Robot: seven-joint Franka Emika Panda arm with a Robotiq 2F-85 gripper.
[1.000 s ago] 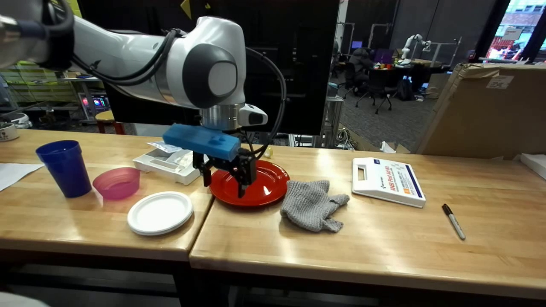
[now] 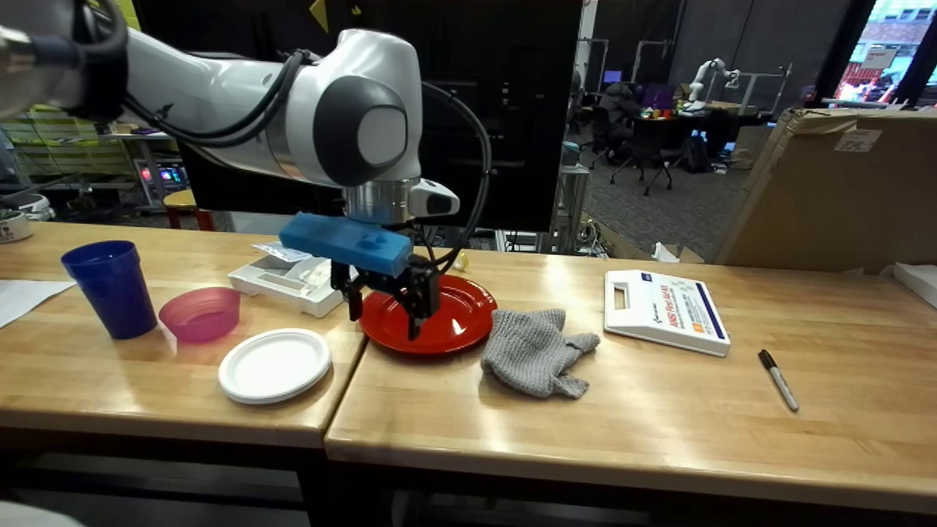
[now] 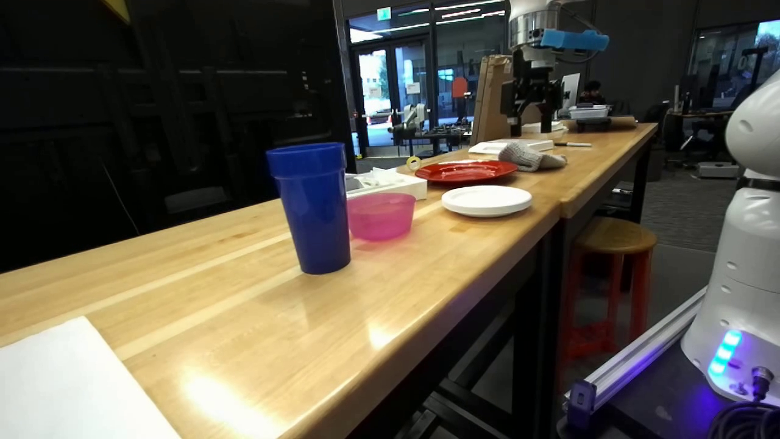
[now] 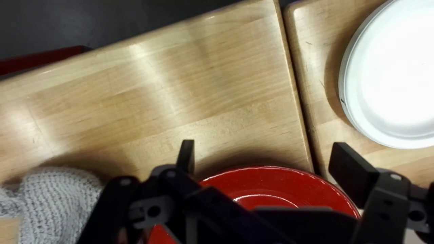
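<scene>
My gripper (image 2: 384, 318) hangs open over the tables, its two fingers well apart with nothing between them. In the wrist view the red plate (image 4: 264, 185) lies beneath the fingers and is partly covered by them. A crumpled grey knitted cloth (image 2: 529, 353) rests beside that plate. On the other side, across the seam between the tables, sits a round white plate (image 2: 274, 365). Farther left in exterior view 1 stand a pink bowl (image 2: 200, 315) and an upright blue cup (image 2: 110, 290).
A white open box (image 2: 290, 279) with small items lies behind the plates. A white first aid case (image 2: 665, 311) and a black-capped marker (image 2: 778, 379) lie to the right. A large cardboard piece (image 2: 834, 193) stands at the back right. Bare wood surrounds the marker.
</scene>
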